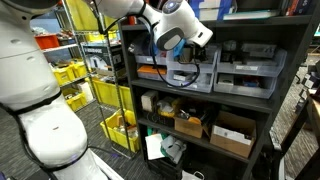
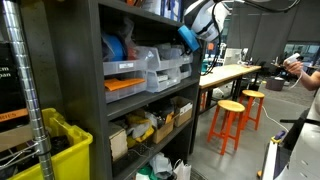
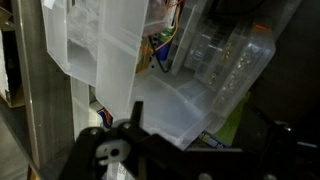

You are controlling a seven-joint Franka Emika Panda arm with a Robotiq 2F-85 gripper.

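Observation:
My white arm [image 1: 50, 105] reaches up from the lower left and across the top of a dark shelf rack. Its gripper [image 1: 186, 48] hangs in front of the clear plastic drawers on the upper shelf. Seen from the side in exterior view 2, the gripper [image 2: 188, 40] is at the height of the top drawers. Looking into the wrist view, an open clear bin [image 3: 175, 105] lies past the dark gripper parts along the lower edge, with small coloured items behind it. It is too dark to tell whether the gripper is open or shut, and nothing held can be made out.
Clear drawers [image 1: 246, 85] fill the shelf to the right. Cardboard boxes [image 1: 232, 132] stand on the shelf below. Yellow bins [image 1: 123, 130] are at the left. Orange stools [image 2: 228, 120] stand on the floor by a workbench, with open floor near them.

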